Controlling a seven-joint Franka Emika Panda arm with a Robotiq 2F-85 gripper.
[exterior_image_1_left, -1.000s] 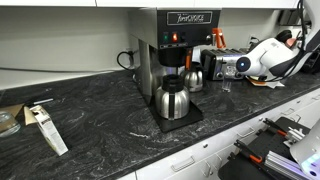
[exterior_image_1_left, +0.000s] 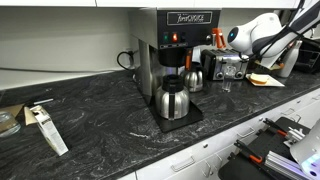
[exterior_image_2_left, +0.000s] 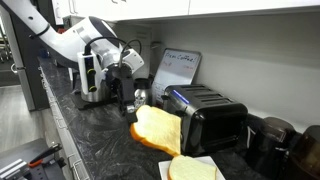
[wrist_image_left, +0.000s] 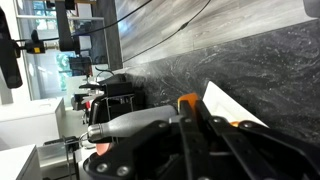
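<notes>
In exterior view 2 a slice of bread (exterior_image_2_left: 157, 130) hangs tilted above the counter, its upper left edge in my gripper (exterior_image_2_left: 131, 110), which is shut on it. Below and to its right, a second bread slice (exterior_image_2_left: 192, 170) lies flat on a white sheet or plate (exterior_image_2_left: 218, 162). The black toaster (exterior_image_2_left: 205, 118) stands behind the held slice. From exterior view 1, tan bread (exterior_image_1_left: 263, 79) shows beneath my white arm (exterior_image_1_left: 258, 36), right of the toaster (exterior_image_1_left: 225, 62). The wrist view is dark around the fingers, with a small orange patch, a white sheet or plate and a grey bottle visible there.
A coffee maker (exterior_image_1_left: 180, 50) with a steel carafe (exterior_image_1_left: 173, 100) stands left of the toaster. A clear glass (exterior_image_1_left: 228, 78) sits in front of the toaster. Dark canisters (exterior_image_2_left: 270, 140) stand beyond it. The counter's left stretch is mostly free.
My arm has risen from low over the counter at the right. Tan bread now shows below it, where the arm was in the way before.
</notes>
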